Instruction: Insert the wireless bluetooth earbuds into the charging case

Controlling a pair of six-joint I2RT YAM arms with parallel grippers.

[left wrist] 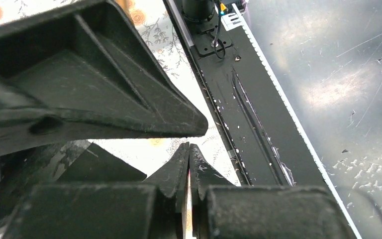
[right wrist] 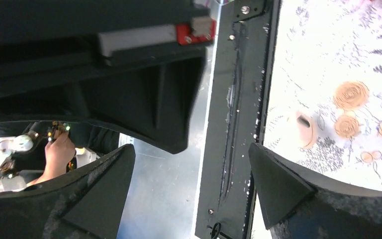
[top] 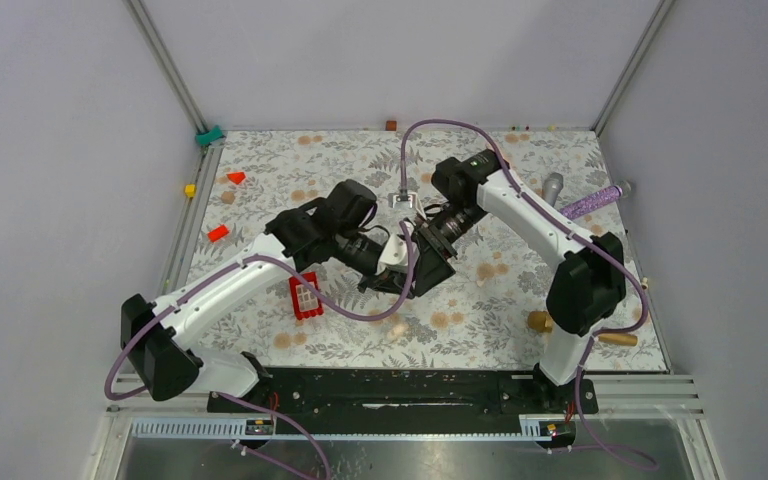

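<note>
In the top view both grippers meet near the middle of the table. My left gripper is shut, its fingertips pressed together with nothing between them. My right gripper stands wide, also empty. A small pale pinkish charging case (right wrist: 303, 128), blurred and with a dark spot on it, is outside both grippers, over or on the cloth. From above, the pale case (top: 397, 331) shows just in front of the grippers; whether it is still moving I cannot tell. No earbud can be made out.
A red-framed item (top: 306, 296) lies left of the grippers. A purple tube (top: 596, 200), a grey object (top: 553, 188) and a gold piece (top: 540, 321) are at the right. The patterned cloth (top: 460, 345) is clear at front centre. The arms stand very close together.
</note>
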